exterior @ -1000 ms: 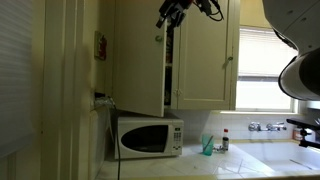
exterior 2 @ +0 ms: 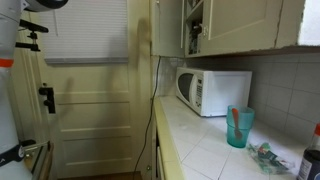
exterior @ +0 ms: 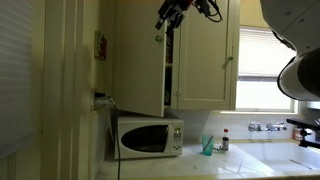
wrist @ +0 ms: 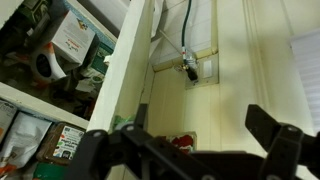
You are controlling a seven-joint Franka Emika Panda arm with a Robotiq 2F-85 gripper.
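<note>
A cream cabinet door [exterior: 140, 70] stands ajar above the microwave, with a narrow dark opening at its right edge. My gripper [exterior: 172, 17] is high up by the top of that door, near its free edge. In the wrist view the gripper is open, its dark fingers [wrist: 262, 124] spread wide and nothing held between them. A pale door edge [wrist: 126, 68] crosses this view diagonally; whether a finger touches it I cannot tell. Left of it, packaged goods [wrist: 72, 38] stand on the cabinet shelves.
Below the cabinets, a white microwave [exterior: 150, 137] rests on the tiled counter [exterior 2: 190, 140]. A teal cup [exterior 2: 239, 126] and a dark bottle [exterior 2: 310, 160] stand on the counter, with a crumpled packet [exterior 2: 268, 158] between them. The neighbouring cabinet door [exterior: 207, 65] is closed.
</note>
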